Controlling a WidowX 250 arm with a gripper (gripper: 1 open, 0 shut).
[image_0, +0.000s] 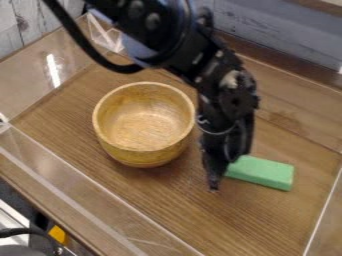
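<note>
My dark gripper (217, 175) points down just right of a yellow wooden bowl (140, 110), low over the table. Its fingers look shut, with nothing seen between them. A green rectangular block (267, 172) lies on the table to the right, its left end partly behind the gripper.
The wooden table (160, 215) has free room in front and to the right. A raised edge runs along the left and back, with a pale wall (274, 30) behind. Cables and a yellow object lie off the lower left edge.
</note>
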